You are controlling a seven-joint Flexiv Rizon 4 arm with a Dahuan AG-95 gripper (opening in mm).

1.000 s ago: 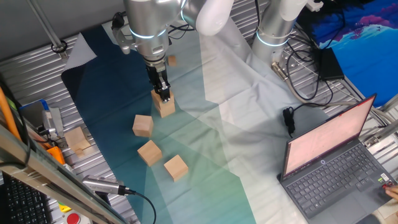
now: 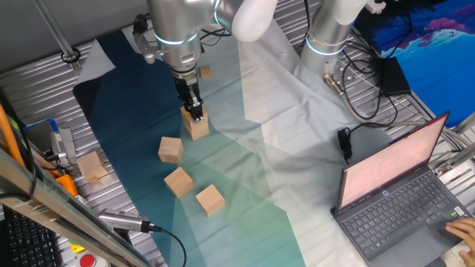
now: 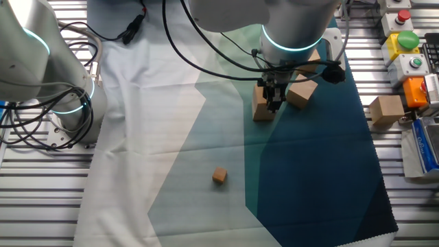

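Observation:
My gripper (image 2: 197, 117) points down at a wooden block (image 2: 197, 130), its fingertips overlapping the block's top in exterior view 1. From the other side, the gripper (image 3: 274, 104) covers part of the same block (image 3: 261, 110). Whether the fingers are open or closed around it does not show. Three more wooden cubes lie on the cloth in exterior view 1: one nearby (image 2: 171, 150), another cube (image 2: 179, 182) farther toward the front, and a third cube (image 2: 211, 199) beside that. A much smaller cube (image 3: 219, 175) sits apart on the cloth.
A laptop (image 2: 401, 200) with a person's hand (image 2: 464, 236) on it stands at the right. Another wooden block (image 3: 386, 110) lies off the cloth, near the control buttons (image 3: 407, 41). The pale part of the cloth (image 2: 282, 133) is mostly clear.
The arm, gripper and blocks look unchanged. Only the person's hand at the laptop has moved, coming farther into view.

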